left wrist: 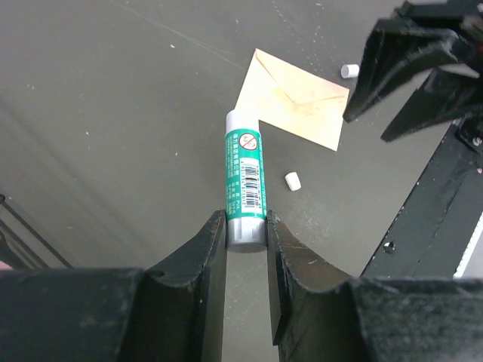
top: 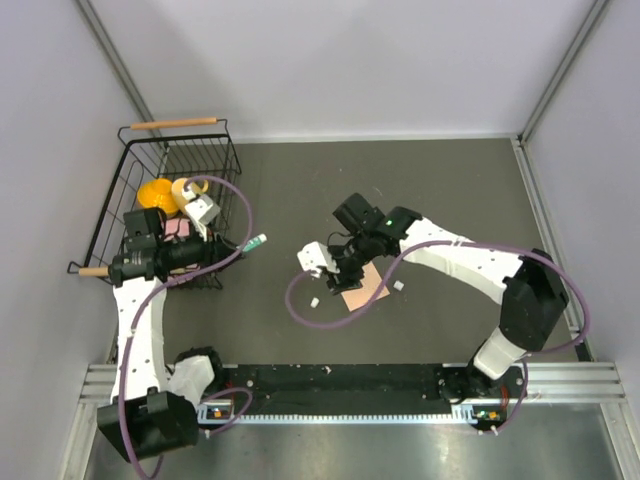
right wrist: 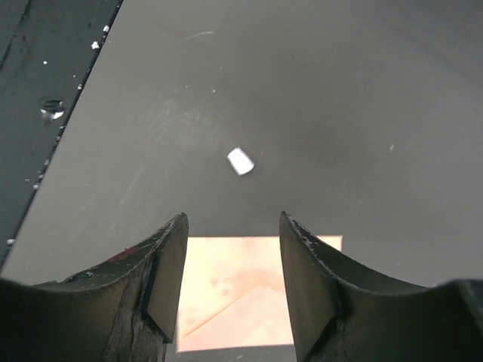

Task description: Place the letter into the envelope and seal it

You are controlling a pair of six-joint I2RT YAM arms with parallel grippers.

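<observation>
My left gripper is shut on a glue stick [left wrist: 244, 173] with a green label, held at the left beside the wire basket in the top view. An envelope [left wrist: 291, 98] lies on the grey mat in the middle, a flap line showing on it. My right gripper hangs just over it, fingers apart with nothing seen between them but the envelope below. Whether a letter is inside cannot be told.
A wire basket [top: 123, 176] with yellow dishes stands at the left. Two small white pieces [top: 314, 302] [top: 398, 285] lie beside the envelope. The back of the mat [top: 290, 190] is clear.
</observation>
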